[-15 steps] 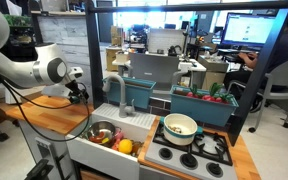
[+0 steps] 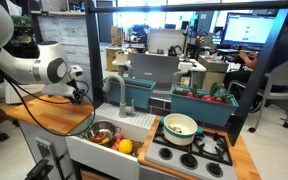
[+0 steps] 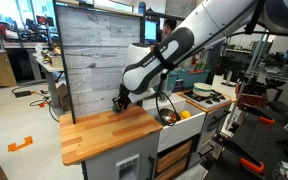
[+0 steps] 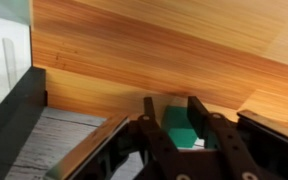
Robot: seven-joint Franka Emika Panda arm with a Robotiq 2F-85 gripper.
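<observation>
My gripper (image 3: 118,104) is low over the left end of the wooden counter (image 3: 94,132), near the whitish plank wall. In the wrist view a small green thing (image 4: 179,127) shows among dark parts at the bottom edge, in the area of the fingers. Whether the fingers touch it does not show clearly. From the first outside view, the gripper (image 2: 80,93) is small and dark against the counter, and its fingers cannot be made out.
Right of the gripper is a sink holding a metal bowl (image 2: 104,133) and an orange ball (image 2: 126,146), with a faucet (image 2: 122,95) behind. A pot (image 2: 180,127) stands on the stove (image 2: 192,152). Much of the counter's front is bare.
The arm's white wrist has shifted slightly and tilted near the plank wall. The sink, bowl and pot look the same.
</observation>
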